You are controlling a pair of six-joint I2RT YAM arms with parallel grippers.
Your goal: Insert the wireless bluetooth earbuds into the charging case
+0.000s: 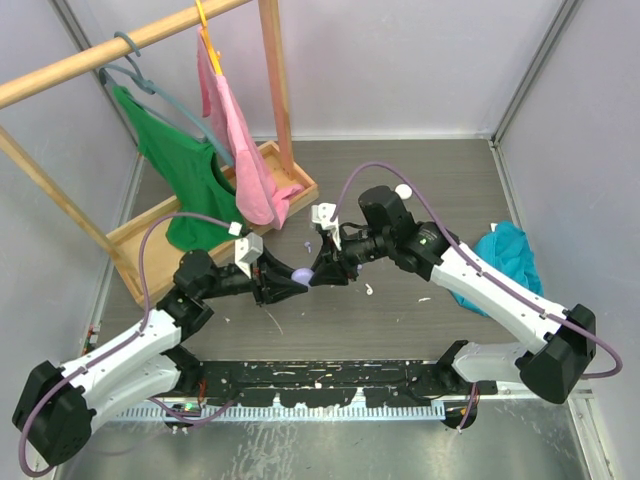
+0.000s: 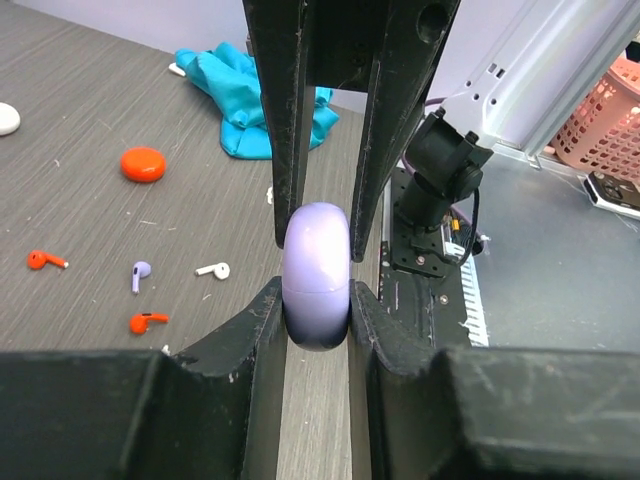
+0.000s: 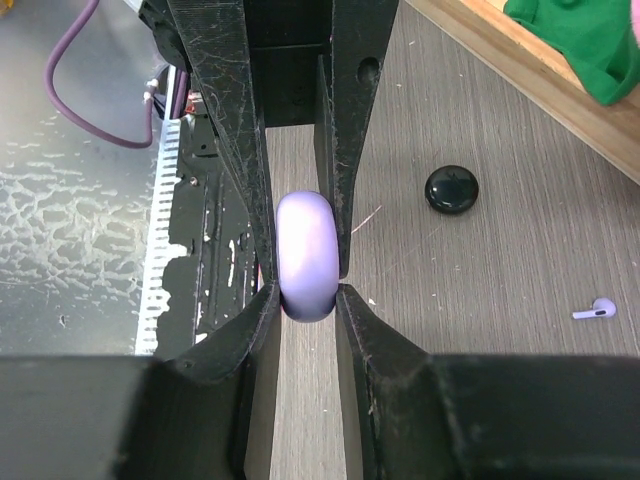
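Observation:
A lilac charging case [image 1: 302,275] is held in the air between my two grippers at the middle of the top view. My left gripper is shut on it from one side, and my right gripper is shut on it from the other; the case [image 2: 316,260] looks closed. On the table below, the left wrist view shows a lilac earbud [image 2: 141,271], orange earbuds [image 2: 47,258] and a white earbud [image 2: 213,270]. Another lilac earbud [image 3: 600,309] shows in the right wrist view.
An orange case [image 2: 142,164], a black case [image 3: 451,188] and a white case [image 2: 6,118] lie on the table. A wooden rack [image 1: 130,255] with hanging clothes stands at the left, and a teal cloth [image 1: 510,260] lies at the right.

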